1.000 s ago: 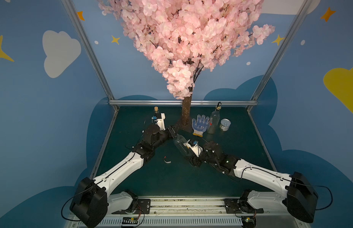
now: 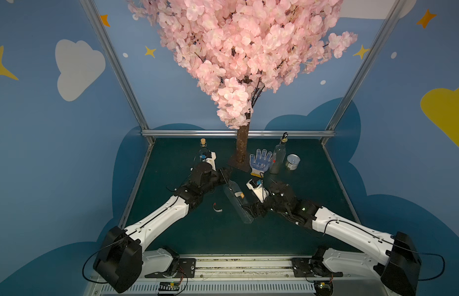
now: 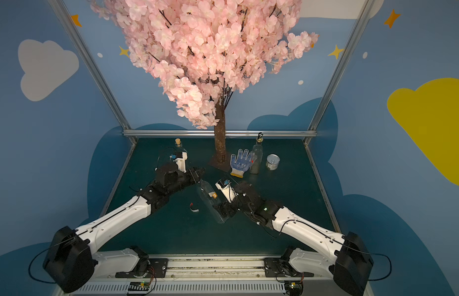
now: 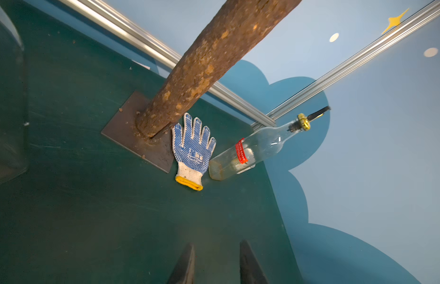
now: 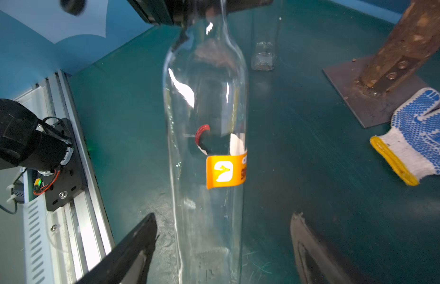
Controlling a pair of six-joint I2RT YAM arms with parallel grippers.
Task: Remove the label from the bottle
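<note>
A clear glass bottle (image 5: 208,113) hangs tilted between my two arms. My left gripper (image 2: 227,176) is shut on its neck, at the top of the right wrist view. Around the middle of the bottle runs an orange label (image 5: 224,172) with a white logo; a pale piece sticks out above its right end. Toward the bottle's base, my right gripper stands open, one finger on each side of the glass and visibly apart from it. In the left wrist view the left fingers (image 4: 250,265) show at the bottom edge; the neck is out of sight there.
On the table lies a curled red-and-white strip (image 2: 217,207). Farther back are a corked bottle (image 2: 203,143), a tree trunk (image 2: 242,140), a blue-and-white glove (image 2: 261,160), a stoppered bottle (image 2: 277,157) and a tin (image 2: 292,161). The front of the table is clear.
The bottle and my left gripper have shifted slightly downward. My right arm has moved a little to the right, and more of the bottle's lower part shows.
</note>
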